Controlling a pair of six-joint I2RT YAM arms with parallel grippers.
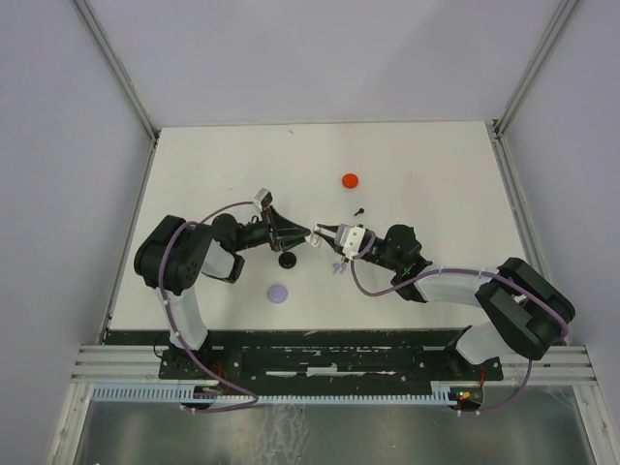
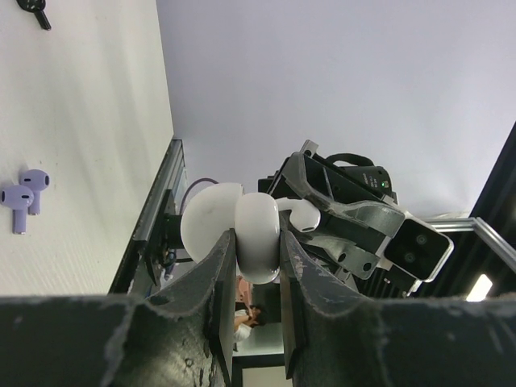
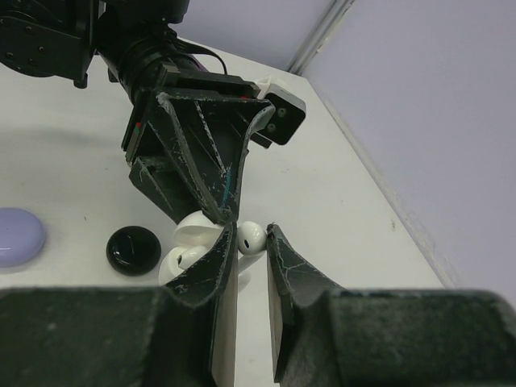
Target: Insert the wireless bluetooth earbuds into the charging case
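Observation:
Near the middle of the top view my left gripper point(image 1: 304, 234) and right gripper point(image 1: 322, 231) face each other over the white charging case point(image 1: 315, 239). In the left wrist view, my left gripper is shut on the white case point(image 2: 257, 218), with its open lid beside it. My right gripper is shut on a small white piece point(image 3: 251, 234), apparently an earbud, touching or at the case point(image 3: 194, 232); whether it sits inside is unclear. Two lavender earbuds point(image 2: 34, 182) lie on the table.
A red disc point(image 1: 350, 180) lies behind the grippers, a black round case point(image 3: 133, 250) and a lavender case point(image 3: 19, 236) in front or left. A small black item point(image 1: 359, 211) lies right of centre. The outer table is clear.

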